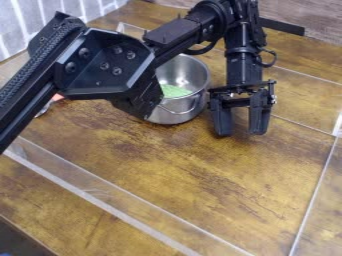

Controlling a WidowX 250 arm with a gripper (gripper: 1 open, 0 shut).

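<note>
My black gripper (241, 118) points down at the wooden table (201, 200), open, with its two fingers apart and nothing seen between them. Just left of it stands a steel pot (185, 84) with something green (173, 92) inside. The arm crosses over the pot and hides part of it.
Clear tabletop lies in front of the gripper and to its right, marked with the pale edges of see-through plastic panels. At the left, behind the arm, a small reddish object is partly hidden. A whitish panel borders the table at the back left.
</note>
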